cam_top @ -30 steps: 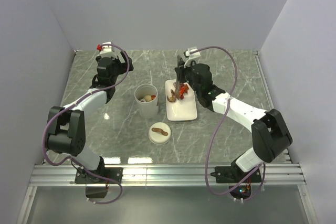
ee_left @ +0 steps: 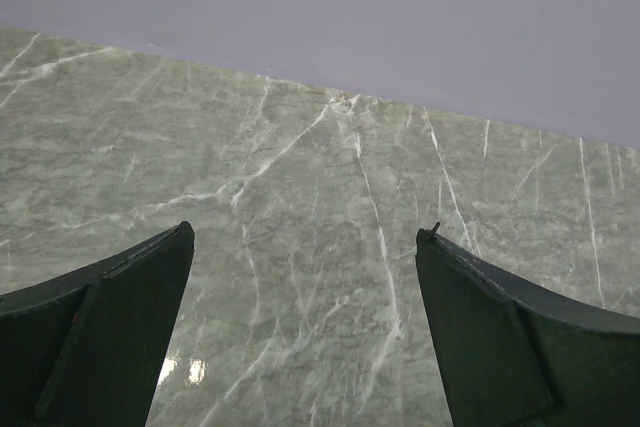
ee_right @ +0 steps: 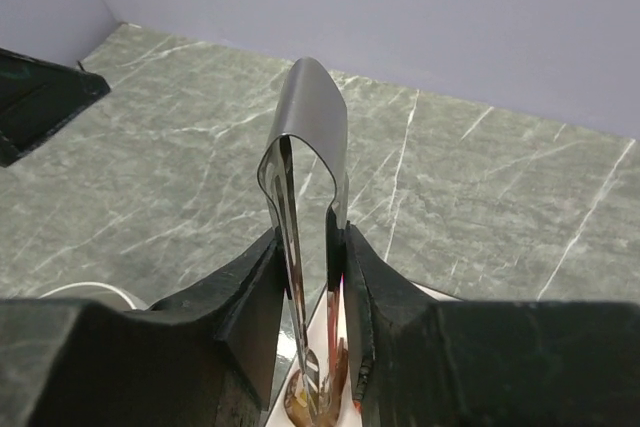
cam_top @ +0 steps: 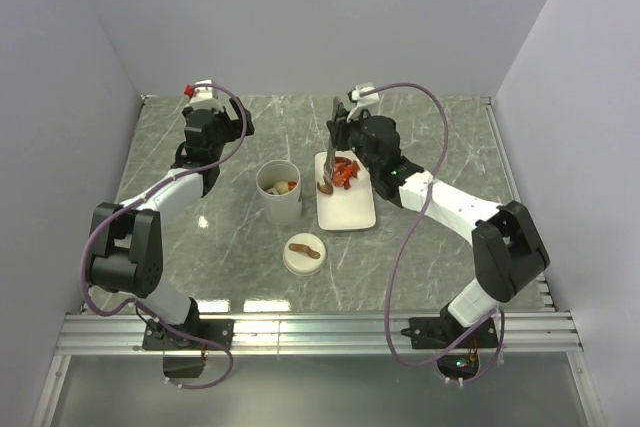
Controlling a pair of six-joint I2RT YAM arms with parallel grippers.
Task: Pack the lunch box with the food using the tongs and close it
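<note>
My right gripper is shut on metal tongs (ee_right: 312, 107), their bend uppermost and legs pointing down. In the right wrist view the tips overlap a brown piece of food (ee_right: 297, 399); whether they pinch it I cannot tell. From the top, the tongs (cam_top: 331, 152) reach the left side of a white tray (cam_top: 347, 217), beside the brown piece (cam_top: 325, 189) and red food pieces (cam_top: 347, 173). A white cylindrical container (cam_top: 283, 212), with food inside, stands left of the tray. My left gripper is open and empty at the back left.
In front of the container lies a round white lid (cam_top: 304, 268) with a brown strip (cam_top: 304, 250) on it. Bare marble tabletop (cam_top: 440, 247) stretches right of the tray. A wall (cam_top: 320, 37) rises behind the table.
My right gripper and the tongs shifted slightly left, with the tips now over the brown piece. The left arm has stayed still.
</note>
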